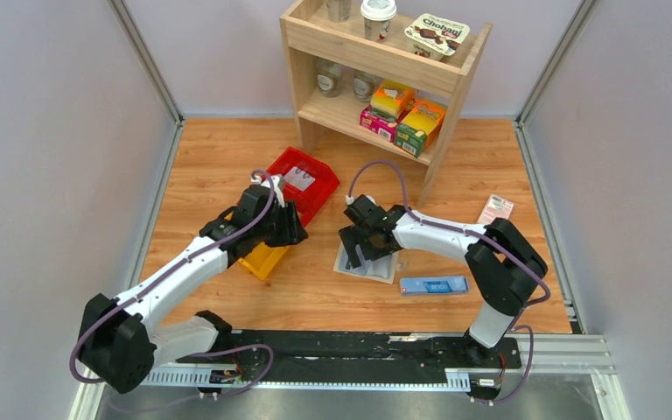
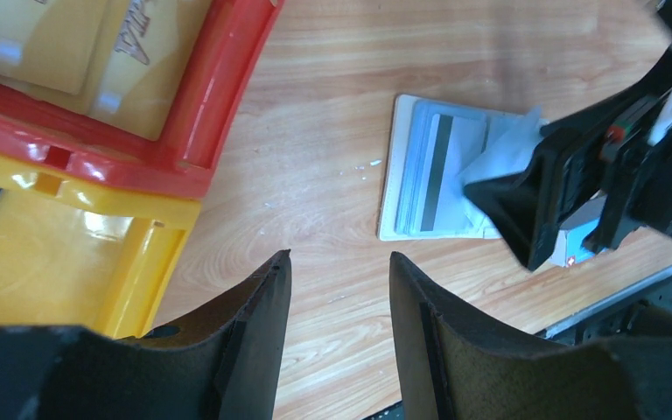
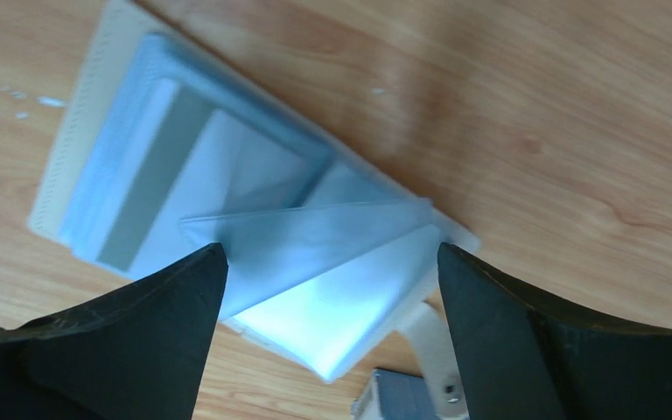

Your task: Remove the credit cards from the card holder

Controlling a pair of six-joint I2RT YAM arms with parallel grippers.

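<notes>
The card holder [image 2: 388, 210] lies open on the wooden table, pale grey outside with blue-tinted sleeves inside. A card with a dark stripe [image 2: 437, 173] shows in one sleeve, and a loose clear flap [image 3: 315, 254] stands up from the other side. Above that flap is my right gripper, its fingers apart with the flap in the gap, not clamped; in the top view it covers part of the holder. My left gripper is open and empty, over bare table between the bins and the holder.
A red bin [image 1: 322, 186] and a yellow bin [image 1: 265, 260] stand left of the holder. A blue box [image 1: 434, 286] lies close to its front right, a pink-white pack [image 1: 495, 209] farther right. A wooden shelf [image 1: 363, 54] with groceries rises at the back.
</notes>
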